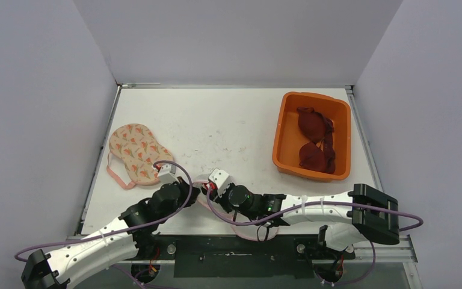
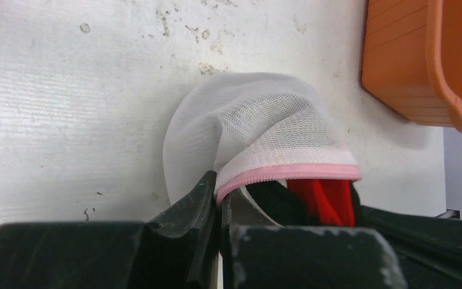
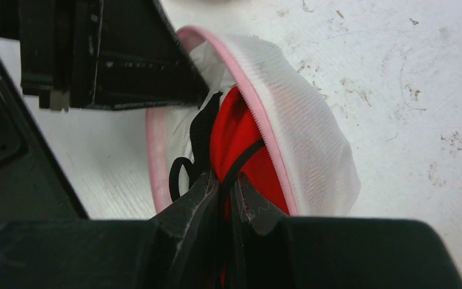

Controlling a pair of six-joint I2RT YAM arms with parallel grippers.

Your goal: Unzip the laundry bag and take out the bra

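Note:
A white mesh laundry bag (image 2: 258,114) stands open, its pink zipper edge (image 2: 295,171) facing my arms. Inside it shows a red bra (image 3: 240,129) with black straps. My left gripper is shut on the bag's pink-edged mouth, pinching the thin fabric between its fingertips. Over the opening, my right gripper is shut on a black strap (image 3: 240,159) of the bra; the red cloth lies right beside and below its fingers. In the top view both arms hide most of the bag (image 1: 201,179).
An orange bin (image 1: 283,132) with a dark red bra (image 1: 313,126) in it stands at the right. A floral pouch (image 1: 138,150) lies at the left. Clear white table (image 1: 216,120) spreads behind the bag.

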